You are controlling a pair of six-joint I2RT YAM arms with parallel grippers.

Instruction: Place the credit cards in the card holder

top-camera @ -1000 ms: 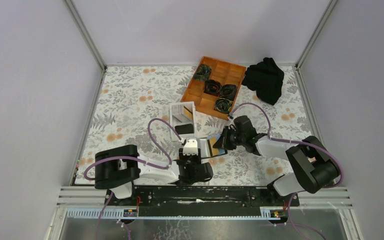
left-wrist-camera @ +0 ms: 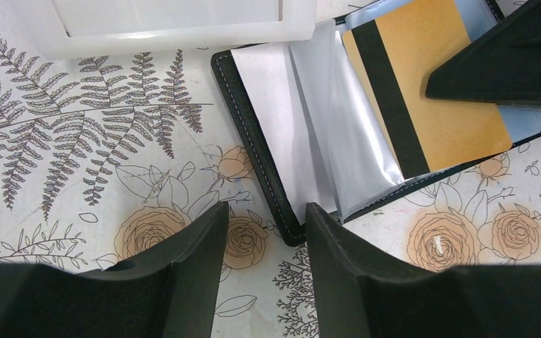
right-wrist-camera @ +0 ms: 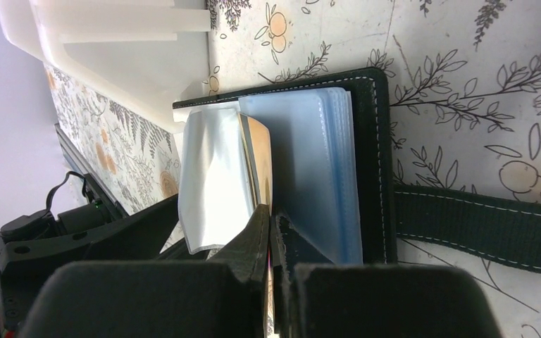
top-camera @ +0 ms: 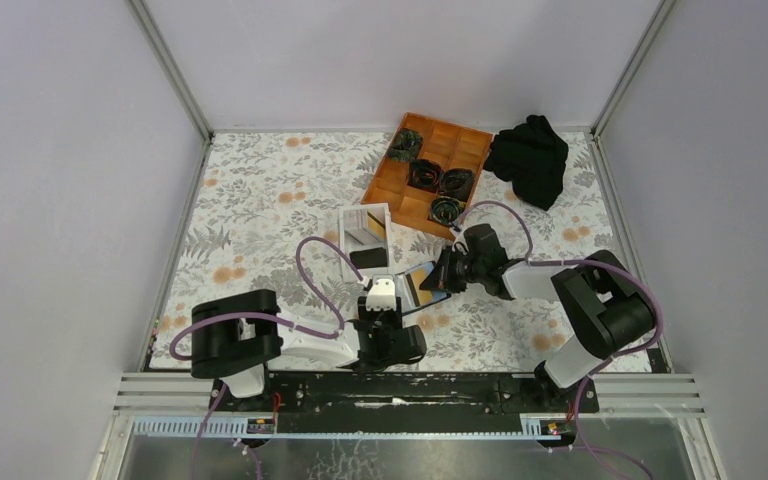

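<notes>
The black card holder [left-wrist-camera: 246,127] lies open on the table, with clear and blue plastic sleeves [right-wrist-camera: 303,162]. A yellow card [left-wrist-camera: 433,134] with a dark stripe lies at the sleeves, under my right gripper [top-camera: 445,275]. That gripper is shut at the card's edge, seen end-on in the right wrist view; whether anything thin is between its fingertips is unclear. My left gripper stands part open at the holder's near left corner, nothing seen between its fingers. A white tray [top-camera: 364,240] holding cards is just behind the holder.
An orange compartment box [top-camera: 391,185] with coiled dark items stands at the back, a black cloth [top-camera: 527,160] right of it. The table's left part is clear.
My right gripper and arm have shifted slightly toward the back and left, the holder tilting along with them. The left arm looks still.
</notes>
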